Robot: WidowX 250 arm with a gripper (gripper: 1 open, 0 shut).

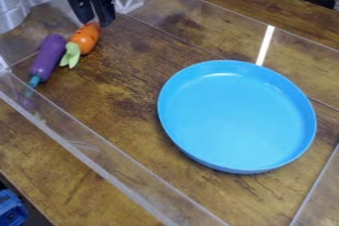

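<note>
The dark gripper (pixel 90 8) reaches in from the top left, just above an orange toy carrot (pixel 83 40) with pale green leaves. A purple toy vegetable (pixel 48 57) with a teal tip lies left of the carrot. The fingers are slightly open, not shut on anything.
A large blue plate (pixel 236 116) fills the right middle of the wooden surface. Clear plastic walls run along the edges. A blue object (pixel 10 208) is at the bottom left. The lower middle is bare.
</note>
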